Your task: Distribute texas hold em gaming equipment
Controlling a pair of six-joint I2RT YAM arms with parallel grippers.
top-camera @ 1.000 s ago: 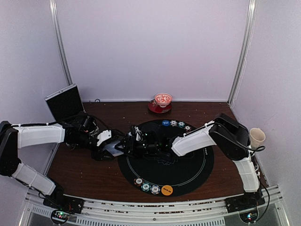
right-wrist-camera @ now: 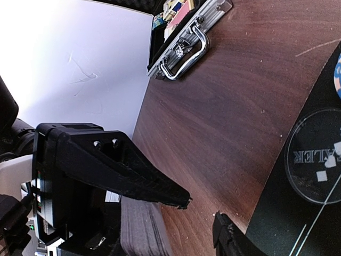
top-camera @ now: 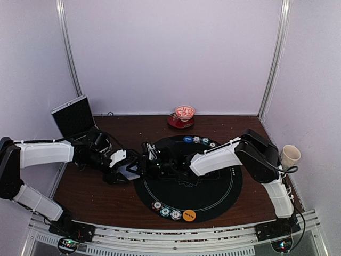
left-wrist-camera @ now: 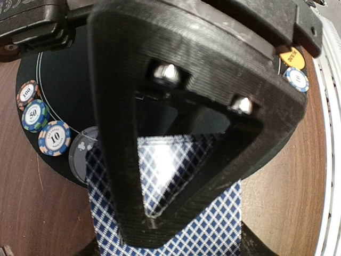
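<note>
A card deck with a blue-and-white checked back (left-wrist-camera: 208,229) is held in my left gripper, shut on its sides. In the top view the deck (top-camera: 128,172) shows as a pale patch between the two hands, at the left edge of the black round poker mat (top-camera: 213,200). From the right, my right gripper (top-camera: 139,164) reaches in; one of its fingers (left-wrist-camera: 176,53) passes over the deck in the left wrist view. The right wrist view has the deck's layered edge (right-wrist-camera: 141,226) beside my open right gripper. Whether they touch is unclear.
Chips (top-camera: 165,212) and an orange disc (top-camera: 189,215) lie at the mat's near edge, more chips (top-camera: 196,140) at its far edge. A clear dealer disc (right-wrist-camera: 314,154) rests on the mat. An open case (top-camera: 74,116) stands back left, a patterned bowl (top-camera: 185,112) at the back.
My right arm has shifted slightly left, bringing its gripper closer to the deck. The left arm and the deck look nearly still.
</note>
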